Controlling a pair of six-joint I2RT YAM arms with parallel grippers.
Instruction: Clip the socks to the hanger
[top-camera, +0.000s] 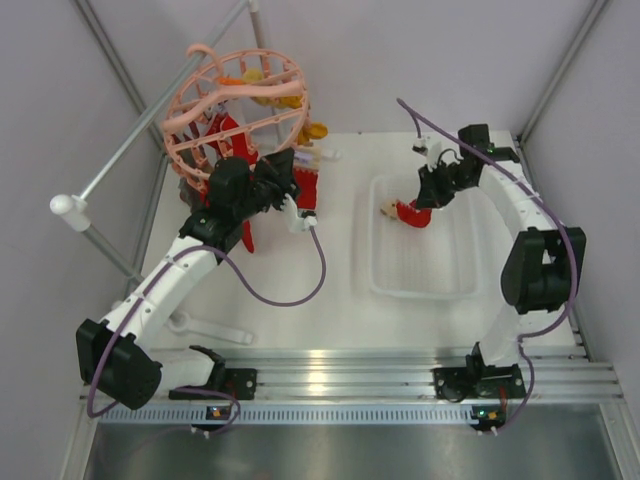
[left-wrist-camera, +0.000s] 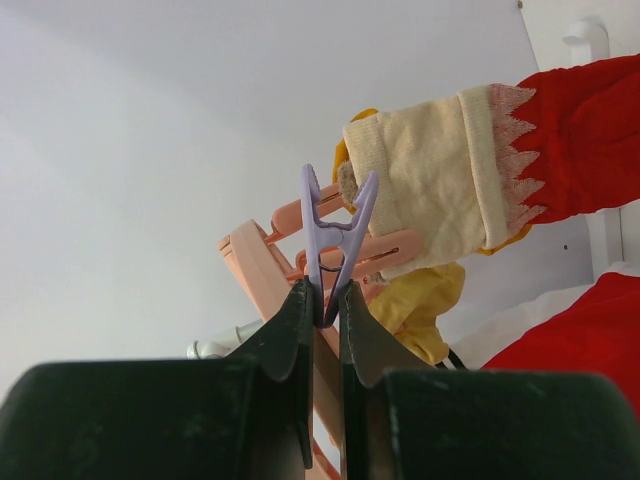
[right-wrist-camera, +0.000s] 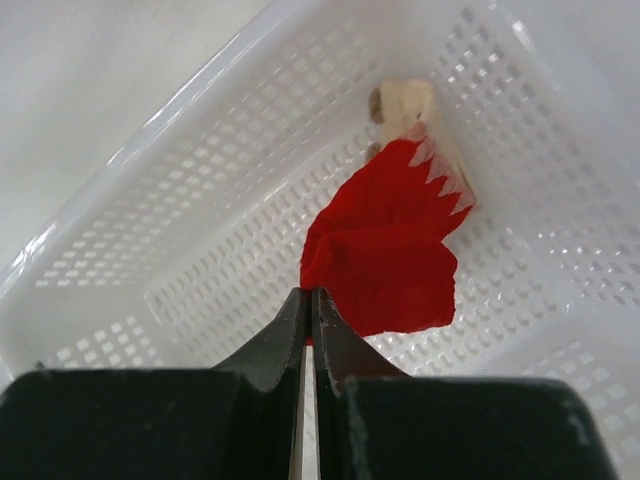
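Observation:
The round pink hanger (top-camera: 237, 88) hangs at the left on a white rail, with several socks hanging from it. My left gripper (top-camera: 290, 203) is shut on a lavender clip (left-wrist-camera: 335, 240) at the hanger's rim; the clip's free prongs stand spread, with no sock visible between them. Behind the clip is a hung sock with a cream cuff (left-wrist-camera: 435, 165) and red body. Over the white basket at the right, my right gripper is shut on the edge of a red sock (right-wrist-camera: 385, 270). That sock lies folded, its cream end (right-wrist-camera: 408, 105) towards the basket's corner.
The white perforated basket (top-camera: 370, 250) has tall walls around the right gripper. The table between hanger and basket (top-camera: 335, 240) is clear. A white foot of the rail's stand lies low at the left front. Purple cables loop along both arms.

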